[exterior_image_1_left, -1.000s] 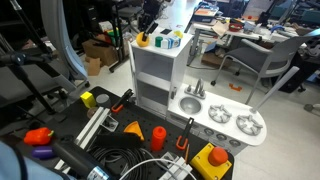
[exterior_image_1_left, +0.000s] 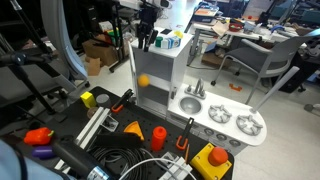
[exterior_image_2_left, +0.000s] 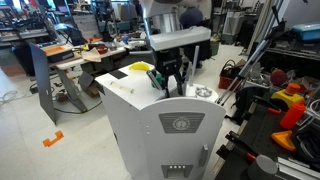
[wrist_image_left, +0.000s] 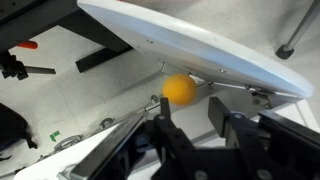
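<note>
An orange round object (exterior_image_1_left: 143, 80) is in front of the white cabinet (exterior_image_1_left: 180, 60), well below my gripper (exterior_image_1_left: 147, 45) and apart from it. In the wrist view the orange object (wrist_image_left: 179, 90) shows beyond the fingertips, near the cabinet's pale edge. My gripper has its dark fingers spread, with nothing held between them. In the second exterior view the gripper (exterior_image_2_left: 172, 88) is over the cabinet top, and the orange object is hidden there.
Several small items, one of them a teal-and-white container (exterior_image_1_left: 168, 40), stand on the cabinet top. A toy sink (exterior_image_1_left: 190, 103) and stove rings lie to the right. A dark table with tools (exterior_image_1_left: 120, 145) fills the foreground. A grey chair (exterior_image_1_left: 258, 58) stands behind.
The orange object was up at the gripper's fingers about a second ago. Now it is clear of them and much lower, in front of the cabinet. The gripper has opened and barely shifted.
</note>
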